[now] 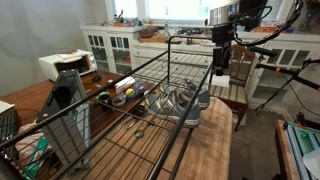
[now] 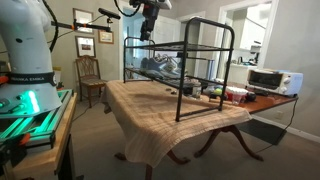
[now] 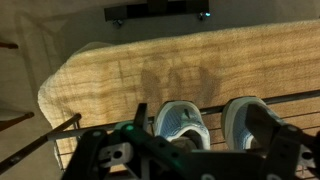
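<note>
A pair of grey shoes with pale toes (image 1: 188, 106) rests on a shelf of the black wire rack (image 1: 108, 150). Above the rack's end hangs my gripper (image 1: 219, 76), its fingers pointing down. From the other side, the shoes (image 2: 162, 67) show behind the rack's bars, below the gripper (image 2: 147, 38). Looking down in the wrist view, two rounded shoe toes (image 3: 180, 117) appear beyond a dark rack bar. The gripper is open there, its dark fingers spread wide over the shoes, nothing held between them. The shoes' rear parts are hidden.
A wooden table (image 2: 140, 105) carries the rack, with a beige cloth covering its near end. Small items, including a green-lidded one (image 1: 130, 92), lie under the rack. A white toaster oven (image 2: 272, 80) and a wooden chair (image 1: 232, 95) stand nearby.
</note>
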